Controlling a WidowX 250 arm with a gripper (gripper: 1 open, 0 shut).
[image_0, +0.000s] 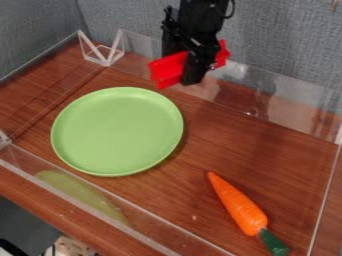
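Observation:
My black gripper (195, 62) hangs over the back of the wooden tray, shut on a red block (168, 70) held tilted, with red showing on both sides of the fingers. In front of it to the left lies a round green plate (118, 132), empty. An orange toy carrot (237, 204) with a green top lies at the front right.
Clear plastic walls (283, 105) border the wooden surface (247, 142), with a white triangular bracket at the back left. Grey padded walls stand behind. The middle right of the surface is clear.

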